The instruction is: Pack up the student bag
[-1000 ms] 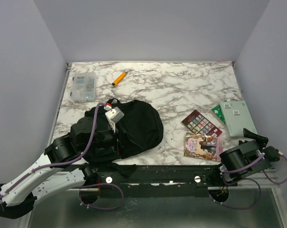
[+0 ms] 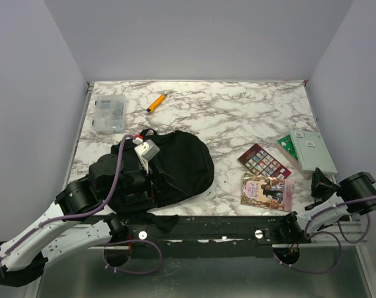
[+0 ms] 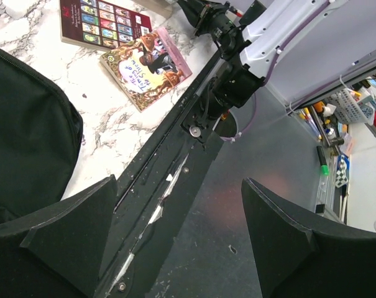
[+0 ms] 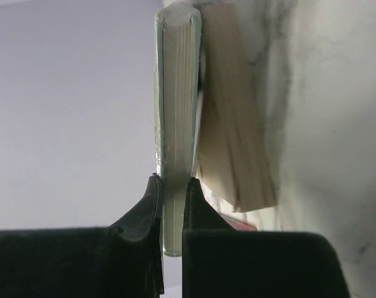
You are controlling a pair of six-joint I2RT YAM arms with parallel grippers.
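A pale green book (image 2: 313, 152) lies at the right of the table, partly over a second book with a green cover (image 2: 287, 146). In the right wrist view, my right gripper is shut on the end of the pale book (image 4: 178, 93), whose other end still rests against the thicker book (image 4: 234, 124) beside it. The black bag (image 2: 186, 158) lies at left centre, its near left part hidden by my left arm. My left gripper stands open in the left wrist view, nothing between its fingers, near the bag (image 3: 26, 136).
A picture book (image 2: 266, 191) and a dark red book (image 2: 263, 161) lie between the bag and the right arm. A clear case (image 2: 109, 113) and an orange pen-like item (image 2: 156, 102) are at the back left. The back middle is bare, and a wall stands close on the right.
My right gripper has closed on the pale book's near edge, and the book has risen and shifted slightly to the right. My left arm has barely moved.
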